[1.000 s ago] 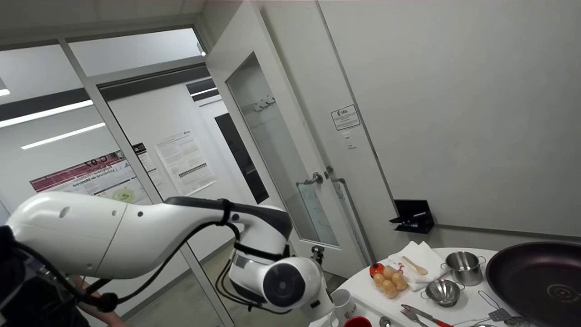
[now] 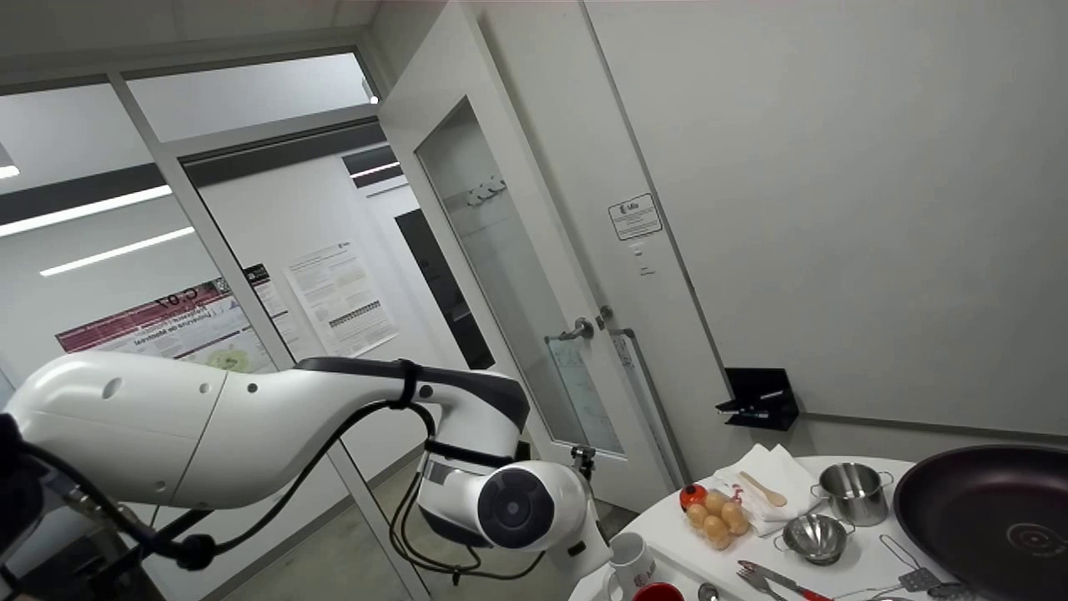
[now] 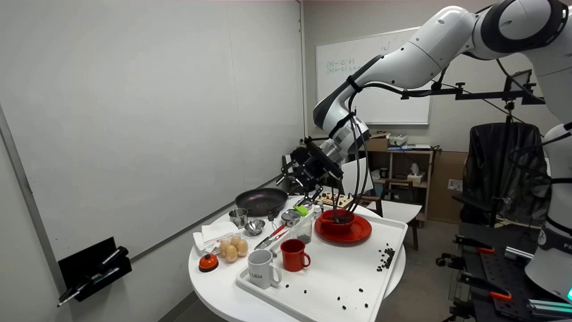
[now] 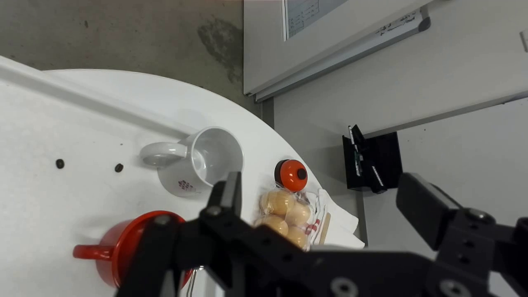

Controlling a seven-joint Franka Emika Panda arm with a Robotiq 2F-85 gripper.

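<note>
My gripper is open, its two dark fingers wide apart with nothing held between them. In exterior view 2 the gripper (image 3: 292,182) is above the far part of the round table, tilted toward the whiteboard. A grey-white mug (image 3: 261,270) with printing stands upright on the tray's near corner. Beside it is a red mug (image 3: 293,255). From the wrist, the white mug (image 4: 198,163) shows its open top, and the red mug (image 4: 106,267) is partly hidden by the gripper. A red bowl (image 3: 336,221) sits on a red plate (image 3: 370,230).
The white tray (image 3: 343,279) carries scattered dark beans (image 3: 387,257). Bagged eggs (image 3: 231,250), an orange-red round object (image 3: 208,262), metal pots (image 3: 238,216) and a dark pan (image 3: 261,200) crowd the whiteboard side. The tray's middle is mostly clear.
The arm has shifted slightly to the left and its wrist has turned a little in exterior view 1. A person's arm at lower left is gone from view. Table objects look unmoved.
</note>
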